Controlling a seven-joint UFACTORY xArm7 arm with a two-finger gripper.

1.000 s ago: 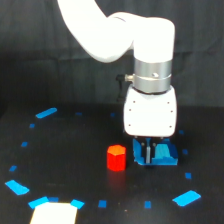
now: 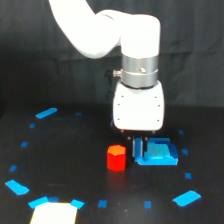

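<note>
A red block (image 2: 116, 158) with a six-sided outline stands on the dark table, near the centre. Just to its right lies a square blue tray (image 2: 158, 162). My gripper (image 2: 140, 150) points down at the tray's left side, as seen from the camera, and to the right of the red block. Its dark fingers overlap the tray in the picture, and their height above it is unclear. The fingers are too small and dark to show whether they are apart or together, or whether anything is between them.
A pale square-topped object (image 2: 54, 213) sits at the front left edge. Several flat blue marks, such as a blue strip (image 2: 186, 198) at front right, are scattered on the dark table. Open surface lies left of the red block.
My arm and gripper have moved left and slightly up in the picture, uncovering more of the blue tray. The red block and the tray have not visibly moved.
</note>
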